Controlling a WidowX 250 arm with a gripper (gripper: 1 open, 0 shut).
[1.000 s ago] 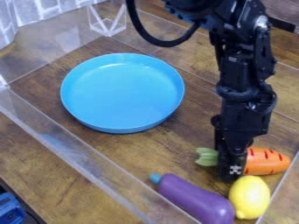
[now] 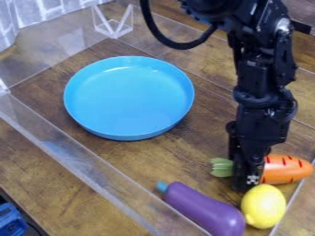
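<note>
My black gripper (image 2: 249, 171) is low at the right, its fingertips down at an orange toy carrot (image 2: 282, 168) with a green top; whether the fingers are closed on it is hidden. A yellow toy lemon (image 2: 264, 206) lies just below the carrot, and a purple toy eggplant (image 2: 204, 207) lies to its left at the bottom edge. A blue plate (image 2: 129, 76) sits at the upper left, apart from the gripper.
The wooden surface (image 2: 154, 164) is clear between the plate and the vegetables. A clear plastic edge runs diagonally along the left, with a blue object (image 2: 10, 223) at the lower left corner.
The gripper has shifted slightly to the right over the carrot. The plate and vegetables look almost unchanged.
</note>
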